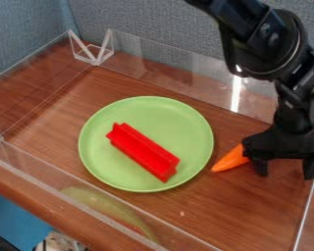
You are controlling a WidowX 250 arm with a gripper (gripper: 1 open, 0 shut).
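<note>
An orange carrot (231, 159) lies on the wooden surface just right of the green plate (110, 167), its thick end partly hidden by my black gripper (281, 160). The gripper is low at the right, over the carrot, with its fingers apart. A red block-like bar (142, 152) rests on the plate.
Clear low walls (146, 75) edge the wooden surface (55, 118). The green plate's reflection (110, 211) shows at the near left, in the clear wall. The far left of the surface is free.
</note>
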